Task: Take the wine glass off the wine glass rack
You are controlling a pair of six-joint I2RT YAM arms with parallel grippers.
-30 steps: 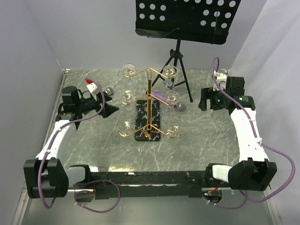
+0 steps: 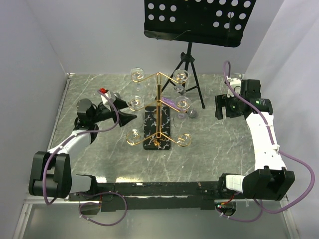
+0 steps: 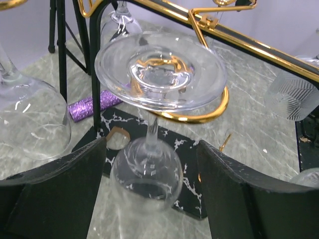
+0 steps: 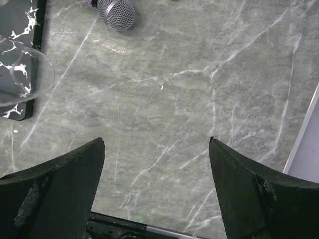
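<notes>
The gold wine glass rack [image 2: 159, 117] stands mid-table on a black marbled base [image 2: 149, 129], with several clear glasses hanging upside down from its hoops. In the left wrist view one wine glass [image 3: 149, 172] hangs in its gold hoop [image 3: 212, 115], foot up and bowl down. My left gripper [image 2: 128, 112] is close to the rack's left middle hoop. Its fingers [image 3: 70, 181] are parted, with the glass bowl seen between them and a gap showing on each side. My right gripper [image 2: 223, 106] is open and empty over the right side of the table, away from the rack.
A black music stand [image 2: 189, 64] rises behind the rack. A microphone with a purple glitter handle [image 3: 92, 105] lies by the base, its mesh head [image 4: 118, 14] to the right. Another glass [image 3: 32, 114] hangs close on the left gripper's left side. Open table lies front right.
My left gripper has moved rightward from the table's left side up to the rack. The right arm shifted slightly. The hanging glasses look unmoved.
</notes>
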